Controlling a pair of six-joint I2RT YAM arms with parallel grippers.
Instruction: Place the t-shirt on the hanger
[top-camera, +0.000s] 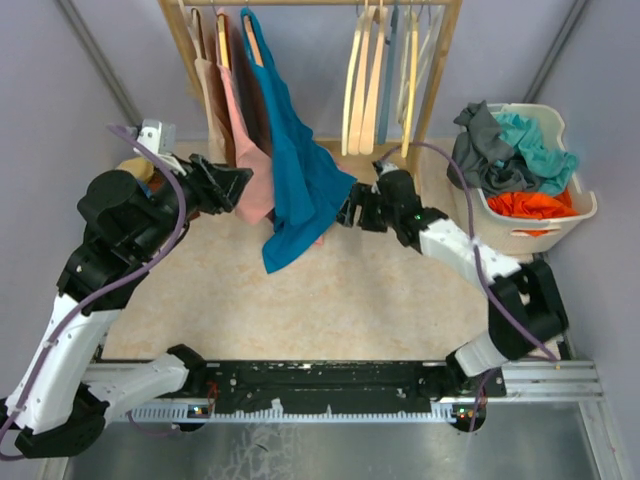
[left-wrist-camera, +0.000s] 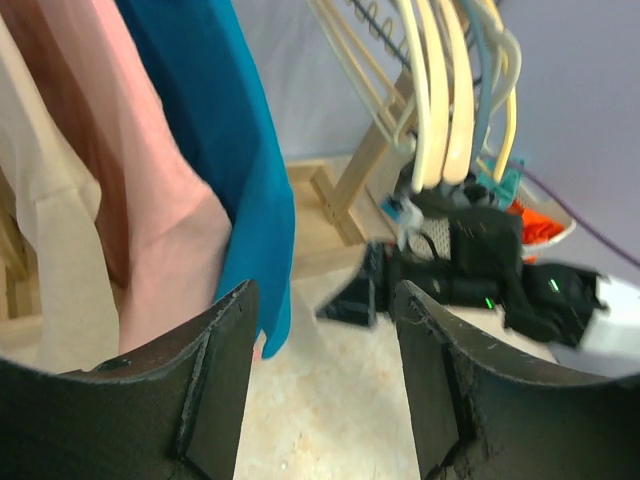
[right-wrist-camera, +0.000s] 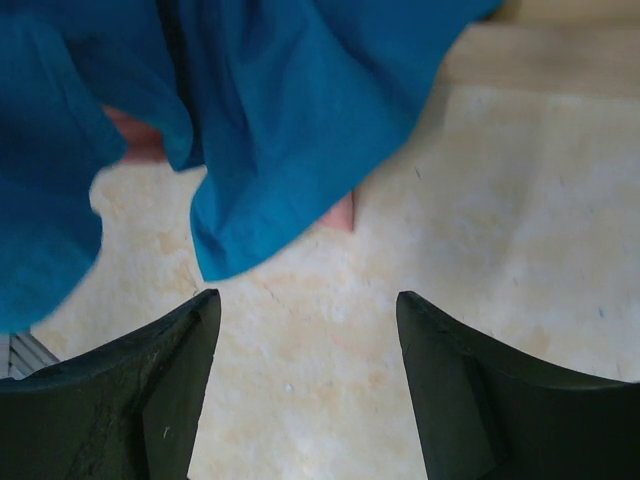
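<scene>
A blue t-shirt (top-camera: 303, 165) hangs from the rack on a wooden hanger (top-camera: 253, 40), its lower part spread sideways toward my right arm. Left of it hang pink and tan shirts; the pink shirt (left-wrist-camera: 172, 225) fills much of the left wrist view. My left gripper (top-camera: 243, 185) is in front of the pink shirt, its fingers apart with nothing between them. To the right of the blue shirt's hem, my right gripper (top-camera: 345, 215) stands open and empty. In the right wrist view the blue cloth (right-wrist-camera: 290, 130) lies beyond the fingertips, apart from them.
Several bare hangers (top-camera: 363, 85) hang at the rack's right side. A white basket (top-camera: 540, 235) with grey, teal and orange clothes stands at the far right. The floor (top-camera: 300, 315) in front of the rack is clear.
</scene>
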